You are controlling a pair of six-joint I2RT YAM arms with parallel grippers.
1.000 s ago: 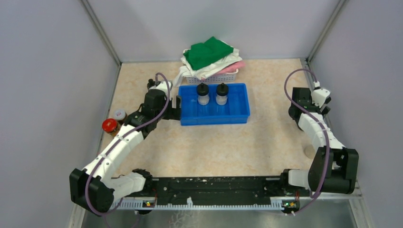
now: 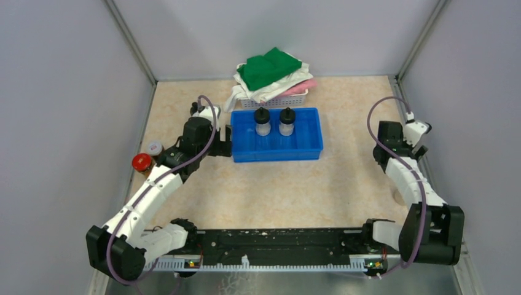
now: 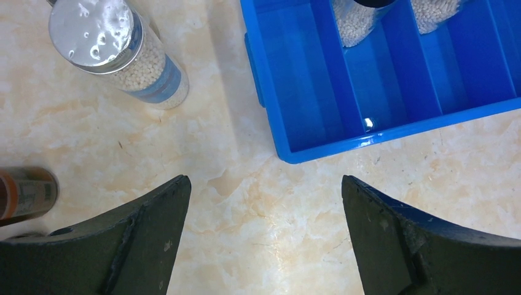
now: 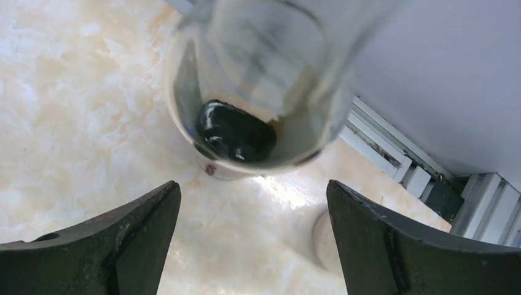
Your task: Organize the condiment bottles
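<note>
Two black-lidded bottles [image 2: 262, 121] of pale grains stand in the blue divided tray [image 2: 276, 156]. By the tray's left side, my left gripper is open over bare table. A jar [image 3: 153, 74] of white grains with a shiny lid stands beyond its left finger. At the table's left edge are a red-lidded jar [image 2: 142, 162] and a white-lidded jar [image 2: 155, 148]. My right gripper stands open near the right wall. Ahead of it looms a blurred clear container [image 4: 252, 67]; a black piece [image 4: 236, 130] shows through, whether inside or behind I cannot tell.
Behind the tray, a white basket [image 2: 249, 104] holds folded cloths with a green cloth [image 2: 270, 69] on top. A round cream-coloured object [image 4: 325, 239] is partly covered by the right gripper's finger. The table's middle and front are clear.
In the top view, the right gripper has come slightly toward the front, and its arm's big black elbow has shifted the same way. The left arm has shifted a little to the left. Bottles and tray are unmoved.
</note>
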